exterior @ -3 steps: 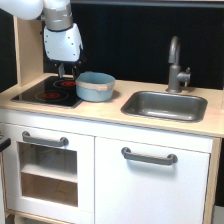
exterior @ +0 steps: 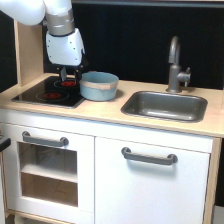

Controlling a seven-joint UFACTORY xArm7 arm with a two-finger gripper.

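The white robot arm (exterior: 61, 40) hangs over the toy kitchen's black hob (exterior: 50, 93) at the upper left. Its dark gripper (exterior: 70, 74) is low over the hob, at the left rim of a blue-grey pot (exterior: 100, 89). The pot sits on the counter at the right edge of the hob. The fingers are small and dark against the background, so whether they grip the rim is unclear.
A steel sink (exterior: 166, 106) with a tall tap (exterior: 174, 68) fills the right of the counter (exterior: 120, 120). A wooden side panel (exterior: 29, 50) bounds the left. White cabinets with grey handles stand below.
The arm and gripper have shifted slightly toward the pot. The pot now sits a little to the right of where it was.
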